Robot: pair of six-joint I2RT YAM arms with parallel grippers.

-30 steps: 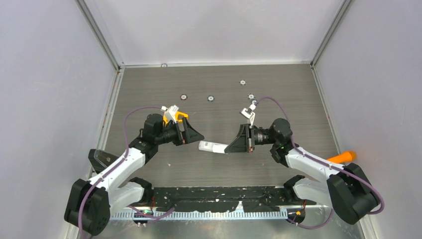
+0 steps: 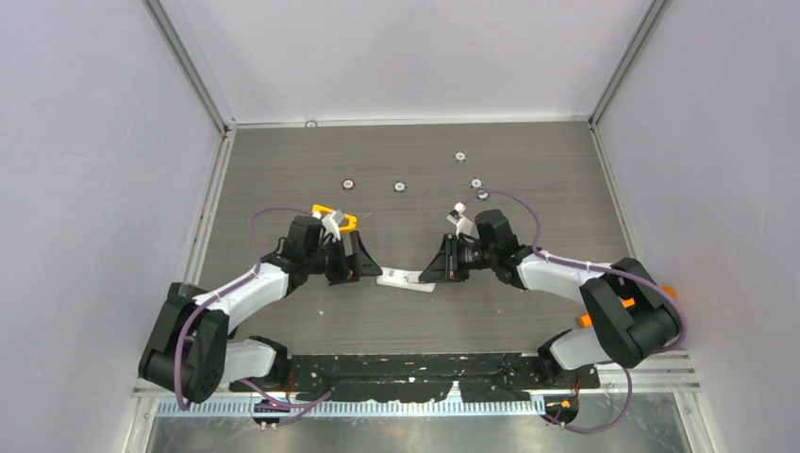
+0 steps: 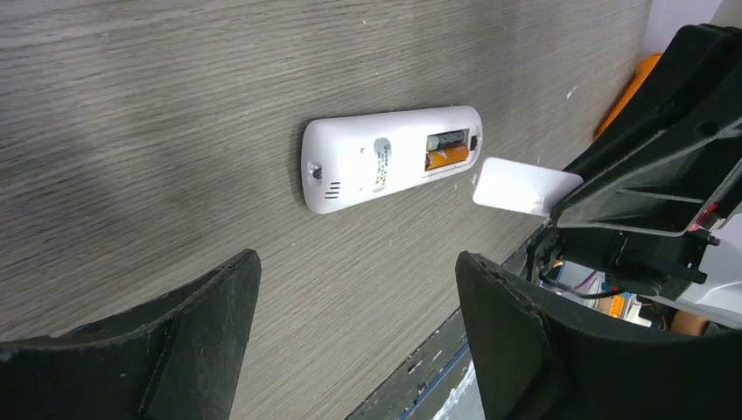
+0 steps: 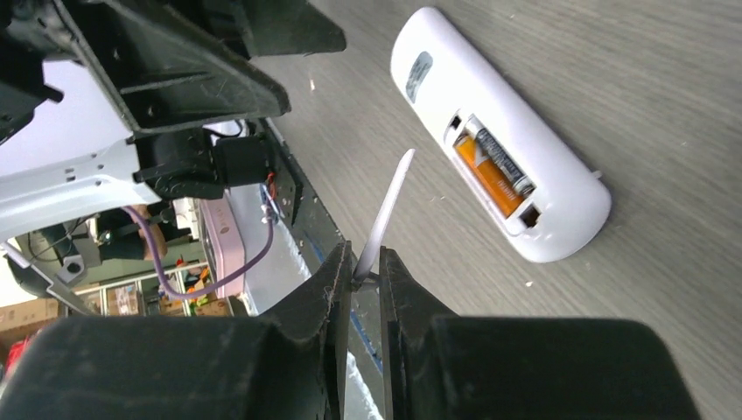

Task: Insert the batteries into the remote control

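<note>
The white remote (image 2: 394, 277) lies on the table between the grippers, its compartment (image 3: 446, 150) exposed with two batteries inside, one dark (image 4: 500, 153), one orange (image 4: 481, 175). My right gripper has its fingers nearly together on the white battery cover, which it holds tilted, nearly edge-on in the right wrist view, beside the remote. My left gripper is open with nothing between its fingers, left of the remote in the top view.
A yellow object (image 2: 347, 223) lies behind the left gripper and an orange one (image 2: 668, 293) at the far right. Several small round pieces (image 2: 399, 186) are spread over the back of the table.
In the top view, my right gripper has moved slightly back and left with the cover. The left arm has shifted a little. The remote stays in place.
</note>
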